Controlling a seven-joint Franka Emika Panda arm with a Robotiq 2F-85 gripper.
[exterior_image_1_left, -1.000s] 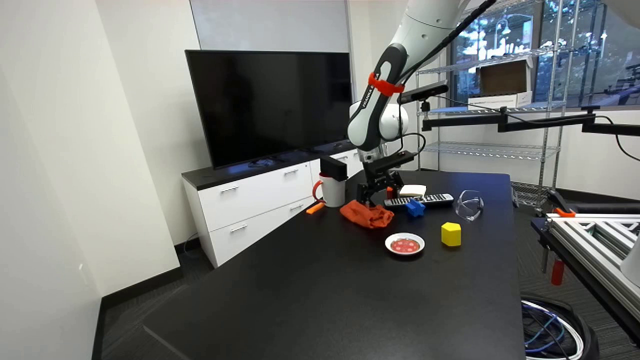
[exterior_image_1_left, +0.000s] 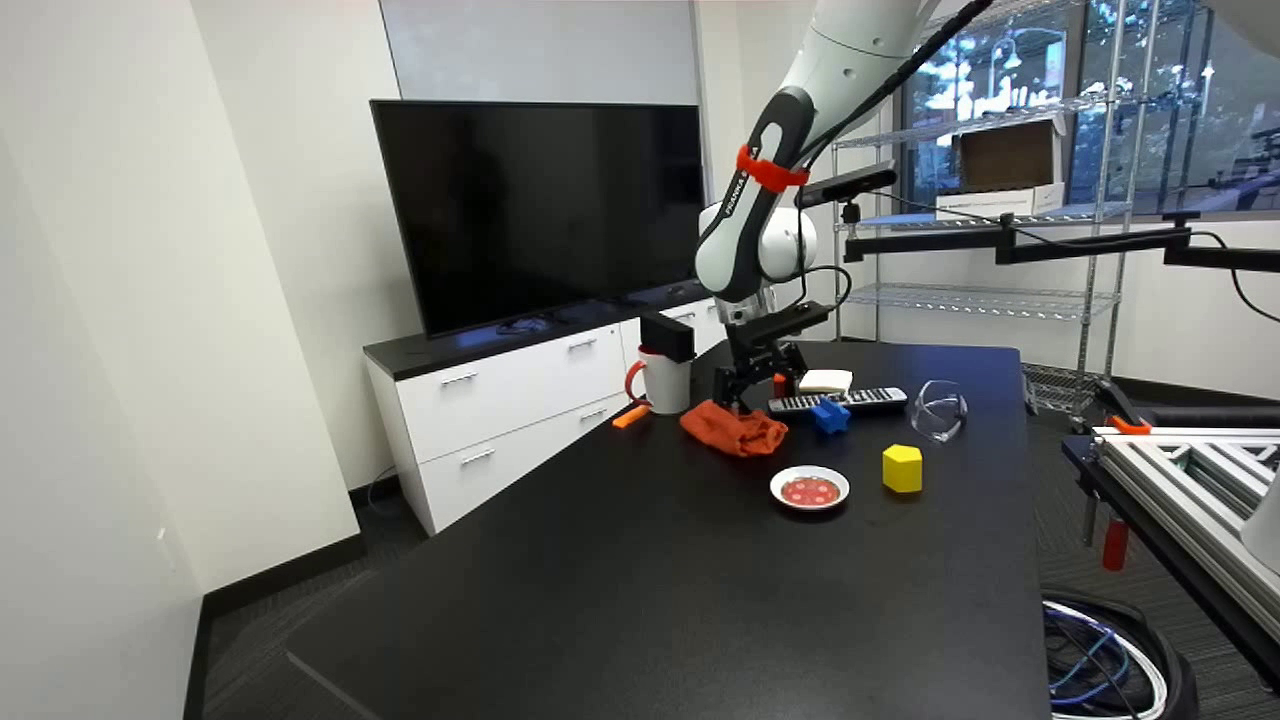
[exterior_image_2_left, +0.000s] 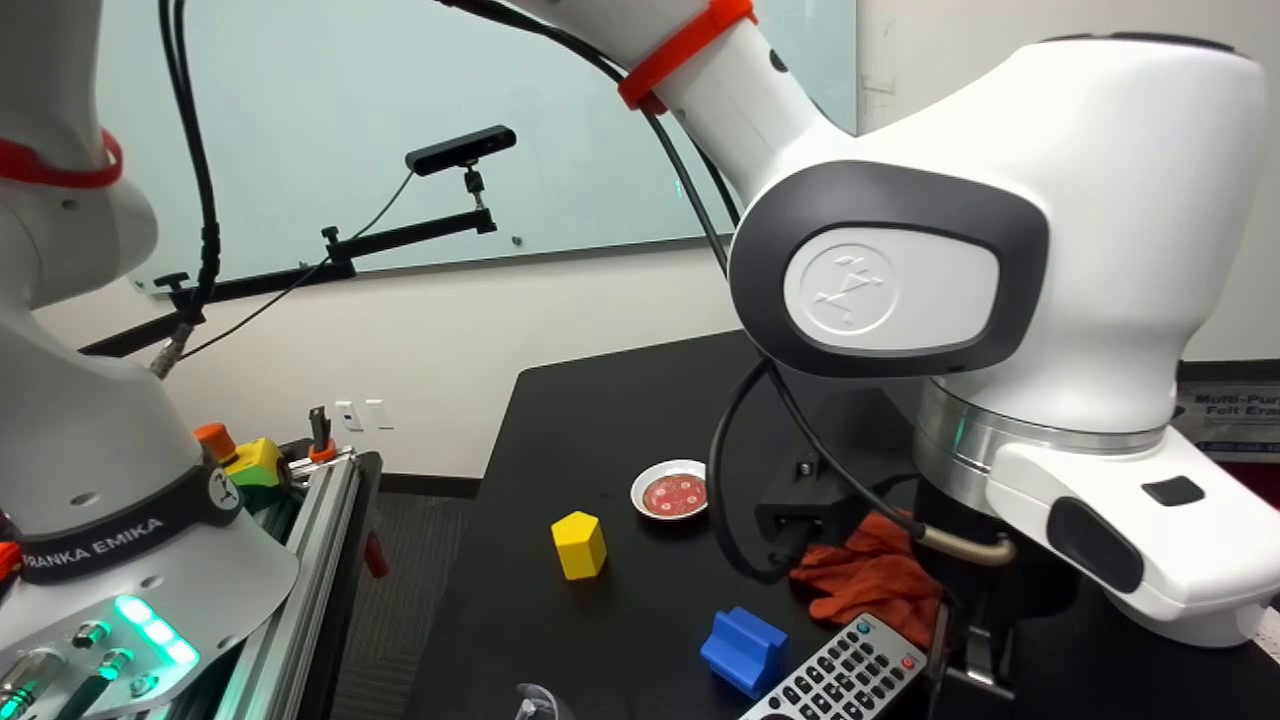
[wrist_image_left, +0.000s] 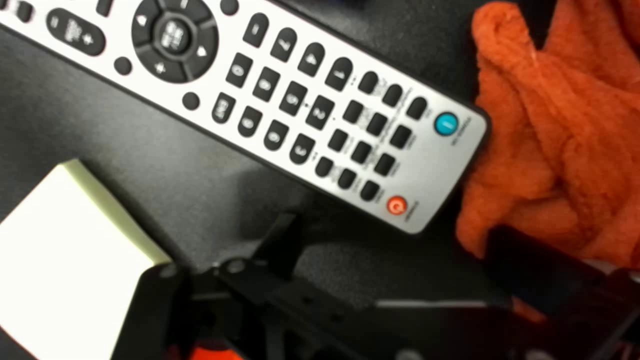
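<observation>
My gripper hovers low over the table, its two fingers well apart in the wrist view and only dark tabletop showing between them. The left finger (wrist_image_left: 280, 243) is beside the remote's lower edge; the right one overlaps the corner of a crumpled orange cloth (wrist_image_left: 552, 144), and whether it touches cannot be told. A silver remote (wrist_image_left: 360, 129) with black buttons lies across that view, its end close against the cloth. At lower left is a pale block-like thing (wrist_image_left: 66, 258). From exterior view 1, the gripper (exterior_image_1_left: 756, 386) is just behind the cloth (exterior_image_1_left: 734, 430).
Nearby lie a blue block (exterior_image_2_left: 744, 652), a yellow block (exterior_image_2_left: 579, 546), a white dish (exterior_image_1_left: 810, 488) with a red patterned inside, and clear glasses (exterior_image_1_left: 939, 412). A mug (exterior_image_1_left: 666, 382) holding a black object stands behind an orange piece (exterior_image_1_left: 630, 416). The table's near part is bare.
</observation>
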